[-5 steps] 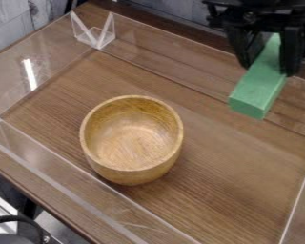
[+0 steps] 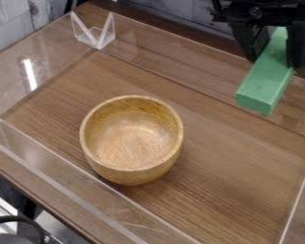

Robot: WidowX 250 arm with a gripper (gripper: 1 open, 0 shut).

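The black gripper (image 2: 262, 34) at the top right is shut on a green block (image 2: 265, 82), which hangs from it at a tilt over the right side of the table. A round, light wooden bowl (image 2: 132, 115) sits left of centre, its visible inside empty. The fingertips are partly hidden in shadow and by the block.
A small white wire or clear rack (image 2: 96, 30) stands at the back left. The wooden table (image 2: 193, 191) is clear in front and to the right of the bowl. Dark cables lie at the lower left edge.
The gripper and green block have moved slightly up over the last second, with a slight shift in angle. The bowl has not moved.
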